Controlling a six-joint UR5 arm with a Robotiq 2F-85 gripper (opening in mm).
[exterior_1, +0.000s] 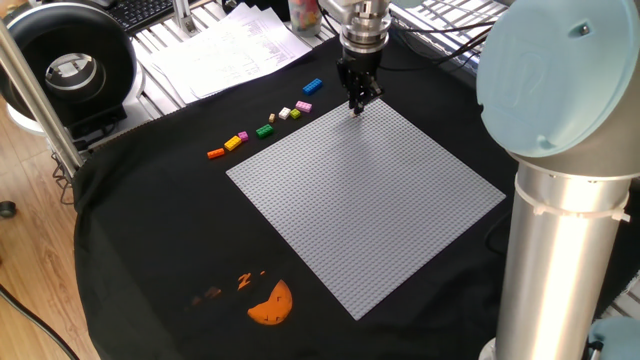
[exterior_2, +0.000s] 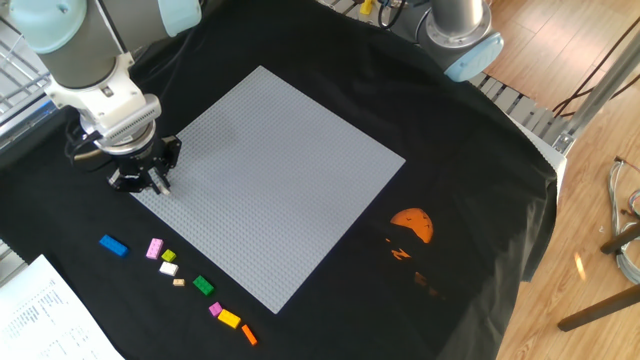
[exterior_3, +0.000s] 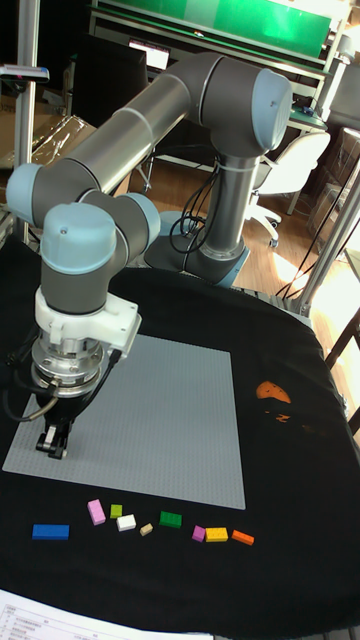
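My gripper (exterior_1: 356, 108) points down over one corner of the grey baseplate (exterior_1: 365, 210), close to its surface. A small pale piece (exterior_1: 355, 114) shows right at the fingertips; whether it is held or only touched is too small to tell. From the other side, the gripper (exterior_2: 163, 188) covers most of that corner, and in the third view the dark fingers (exterior_3: 59, 443) hide what lies between them. Beside the plate, loose on the black cloth, lie a blue brick (exterior_2: 114, 245), a pink brick (exterior_2: 154, 248), a green brick (exterior_2: 203, 285) and a yellow brick (exterior_2: 229, 319).
Other small bricks lie in that row: lime (exterior_3: 116, 512), white (exterior_3: 127, 523), tan (exterior_3: 146, 529), purple (exterior_3: 199, 533) and orange (exterior_3: 243, 537). Papers (exterior_1: 225, 55) lie beyond the cloth. The rest of the plate looks bare, and an orange print (exterior_1: 270, 303) marks the cloth.
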